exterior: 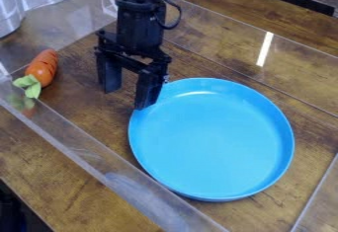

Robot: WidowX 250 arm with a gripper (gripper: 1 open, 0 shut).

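Observation:
My black gripper (pixel 129 83) hangs low over the wooden counter, just left of and behind the upper-left rim of a blue plate (pixel 211 139). Its two fingers point down and stand apart, with nothing visible between them. An orange toy carrot (pixel 42 70) with green leaves lies at the left, a short way from the gripper.
A grey-and-white patterned cloth (pixel 8 4) is at the top left corner. A clear ledge (pixel 99 157) runs diagonally along the front left. Bare wood is free behind and to the right of the plate.

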